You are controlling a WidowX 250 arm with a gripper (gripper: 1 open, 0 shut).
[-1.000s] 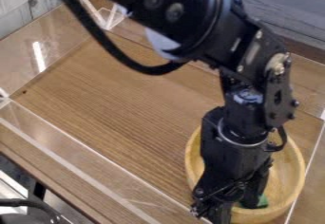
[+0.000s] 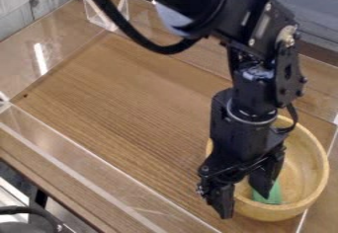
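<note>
My black gripper [image 2: 240,183] stands open over a tan round bowl [image 2: 307,188] at the lower right of the camera view, its fingers reaching down at the bowl's left and middle. A green object [image 2: 270,192] lies inside the bowl, partly hidden behind my fingers; whether the fingers touch it is unclear.
The wooden surface [image 2: 113,109] is bare across the middle and left. Clear rims or strips run along its left and front edges, with a dark gap beyond at the lower left. A small clear object [image 2: 103,8] is at the top left.
My gripper has shifted and risen slightly from its lower position at the bowl's front. The visible share of the green object has varied as the arm moved.
</note>
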